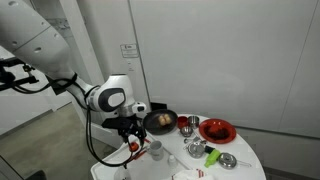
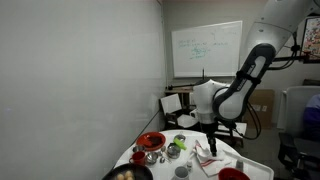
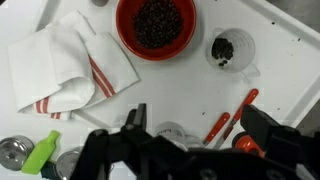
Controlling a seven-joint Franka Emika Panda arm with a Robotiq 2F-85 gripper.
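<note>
My gripper stands open above the white table, nothing between its fingers. In the wrist view, a red bowl point(image 3: 156, 40) filled with dark beans sits at the top centre. To its right is a clear cup point(image 3: 232, 57) with a few dark beans in its bottom. A white cloth with red stripes point(image 3: 72, 68) lies folded on the left. Red-handled utensils point(image 3: 232, 118) rest toward the right, close to the right finger. From the side, the gripper point(image 1: 128, 134) hangs over the table's left part, near a grey-white mug point(image 1: 156, 150).
A dark pan point(image 1: 160, 123) holding food stands at the back, and a red dish point(image 1: 217, 130) lies at the right. Steel pots point(image 1: 194, 147) and a green bottle point(image 1: 212, 158) are grouped between them. Bare table shows below the red bowl.
</note>
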